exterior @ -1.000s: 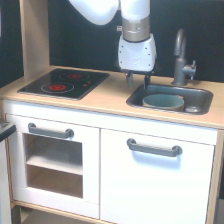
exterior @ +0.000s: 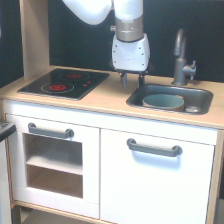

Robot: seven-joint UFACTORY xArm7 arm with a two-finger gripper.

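My gripper (exterior: 133,80) points down over the counter, just left of the sink. Its two dark fingers (exterior: 124,79) look spread apart, and nothing shows between them. A grey-green pot (exterior: 163,102) sits in the dark grey sink (exterior: 201,99), to the right of the gripper and apart from it.
A tall dark faucet (exterior: 180,60) rises behind the sink. To the left, a black stovetop (exterior: 65,83) with red rings is bare. Between stove and sink lies clear wooden counter (exterior: 104,97). Below are an open-looking cabinet door (exterior: 55,155) with shelves and a white door (exterior: 150,185).
My gripper has shifted slightly left, away from the pot. The pot and sink look unmoved.
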